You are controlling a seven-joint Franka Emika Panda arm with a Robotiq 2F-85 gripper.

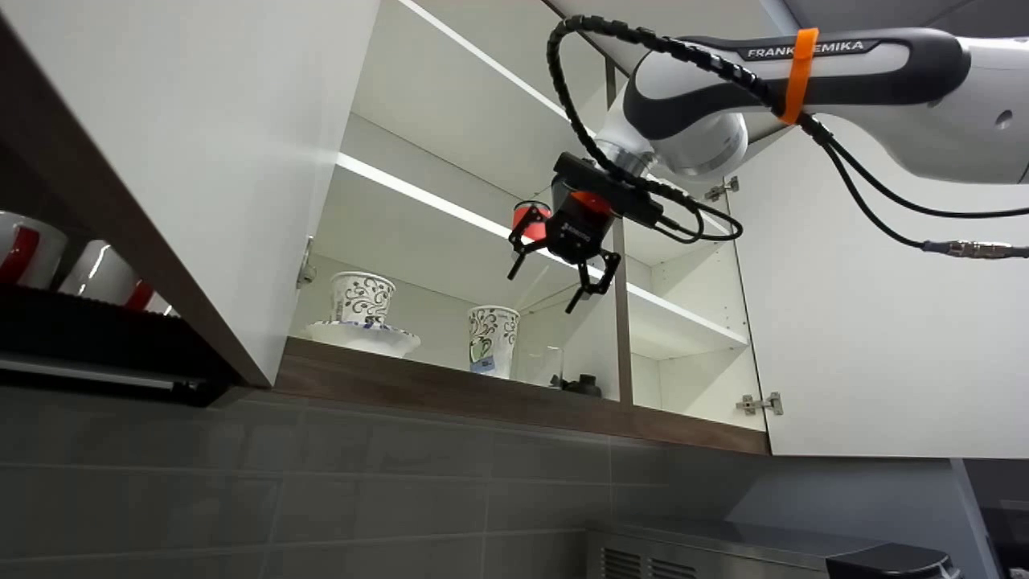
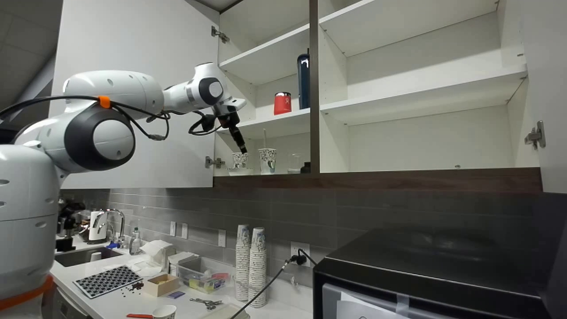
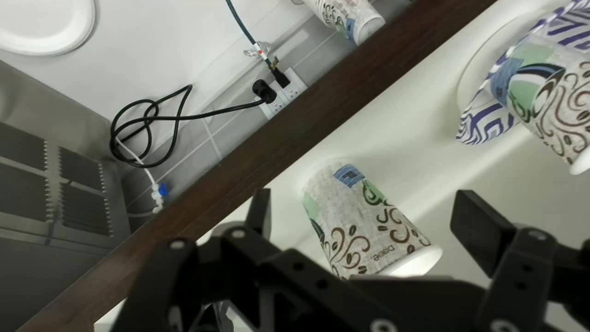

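Observation:
My gripper point(image 1: 540, 289) is open, tilted downward in front of the open cabinet, with nothing held. Below it, a patterned paper cup point(image 1: 493, 339) stands upright on the bottom shelf. In the wrist view the same paper cup point(image 3: 362, 221) shows between and beyond the two fingers, apart from them; its lower part in the picture is hidden by the gripper body. A second patterned cup point(image 1: 362, 297) sits on a stack of plates or bowls point(image 1: 357, 337) to the left. In the second exterior view the gripper point(image 2: 243, 150) overlaps that second cup.
A clear glass point(image 1: 540, 366) and a small black object point(image 1: 583, 386) stand right of the paper cup. The middle shelf point(image 1: 434, 201) holds a red tumbler point(image 2: 282, 103) and a dark blue bottle point(image 2: 303, 79). The cabinet's brown front edge point(image 1: 463, 390) runs below; the right compartment is mostly bare.

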